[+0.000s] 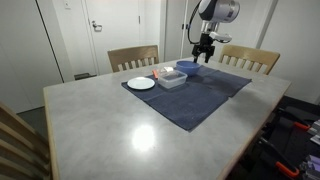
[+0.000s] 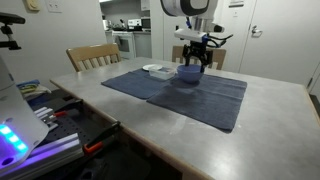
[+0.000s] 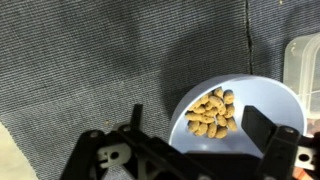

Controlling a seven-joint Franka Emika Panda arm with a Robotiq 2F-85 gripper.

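A round pale blue bowl [image 3: 243, 92] lies under my gripper in the wrist view, with brown nut-like pieces [image 3: 212, 113] inside. My gripper is open, its black fingers spread left and right: one is over the dark cloth left of the bowl, the other over the bowl's interior. Nothing shows between the fingers except the bowl's rim and its contents below. How high the fingertips are above the rim is hard to judge. In exterior view 1 the bowl [image 1: 188, 68] sits toward the far end of the table, and in exterior view 2 the bowl [image 2: 190, 73] appears near the table's far edge.
Beside the bowl is a clear container [image 1: 173, 80]; its edge also enters the wrist view at the right. A white plate [image 1: 141, 84] lies further left. Dark placemats [image 1: 195, 102] cover part of the table, and the white tabletop [image 1: 95, 130] is bare at the near left.
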